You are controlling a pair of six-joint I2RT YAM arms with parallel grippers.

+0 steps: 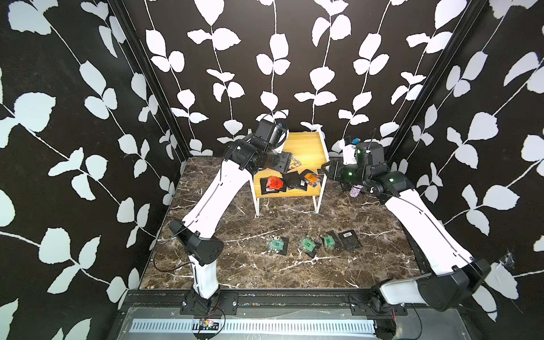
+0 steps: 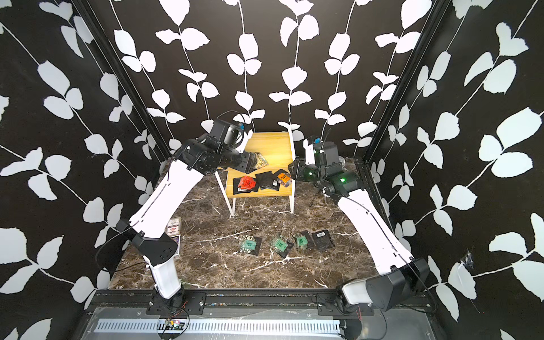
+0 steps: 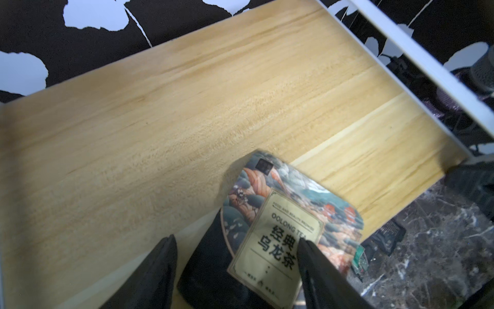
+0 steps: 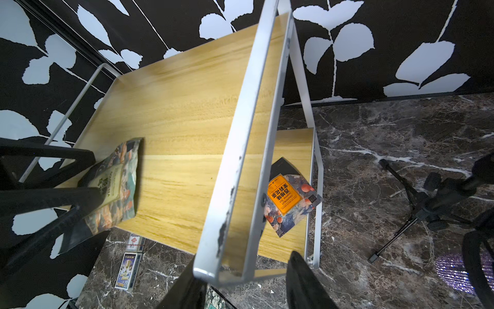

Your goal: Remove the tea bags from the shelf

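An oolong tea bag [image 3: 272, 242] lies on the shelf's upper wooden board [image 3: 154, 103]; my open left gripper is over it, a fingertip either side of its label, nothing visibly gripped. On the lower board are a red bag [image 1: 274, 183], dark bags [image 1: 293, 180] and an orange-labelled bag [image 4: 287, 200]. My right gripper is part open at the shelf's right side, by the white frame [image 4: 231, 154], with nothing seen held.
Green-labelled bags [image 1: 307, 244] and a dark packet [image 1: 349, 239] lie on the marble floor in front. A tripod [image 4: 406, 216] and purple object [image 4: 458, 270] stand right of the shelf; boxes [image 2: 172, 226] lie at left.
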